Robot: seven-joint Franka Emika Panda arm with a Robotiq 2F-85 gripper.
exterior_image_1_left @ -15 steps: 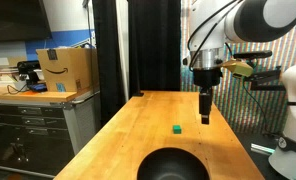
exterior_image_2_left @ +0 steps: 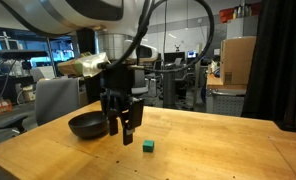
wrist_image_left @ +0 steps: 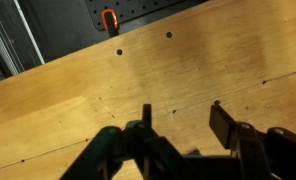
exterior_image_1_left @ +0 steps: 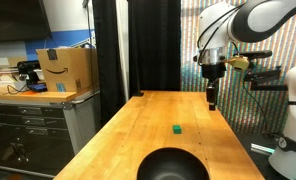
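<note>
A small green block point(exterior_image_1_left: 177, 129) lies on the wooden table; exterior view 2 shows the same block point(exterior_image_2_left: 148, 146) beside the gripper. A black bowl point(exterior_image_1_left: 173, 164) stands at the near edge in exterior view 1. Above the table hangs my gripper point(exterior_image_1_left: 212, 102), pointing down and apart from the block. The gripper point(exterior_image_2_left: 121, 132) has its fingertips separated, with nothing visible between them. In the wrist view its two dark fingers point(wrist_image_left: 218, 118) frame bare wood; a greenish patch shows low between them, mostly hidden.
Most of the tabletop point(exterior_image_1_left: 128, 125) is bare wood. A dark metal strip point(wrist_image_left: 58, 25) borders the table in the wrist view. Off the table, a cardboard box point(exterior_image_1_left: 68, 68) sits on a cabinet, and a grey chair point(exterior_image_2_left: 56, 98) stands behind the table.
In exterior view 1 my gripper has shifted a little to the right and risen or moved back. The block and the bowl have stayed in place.
</note>
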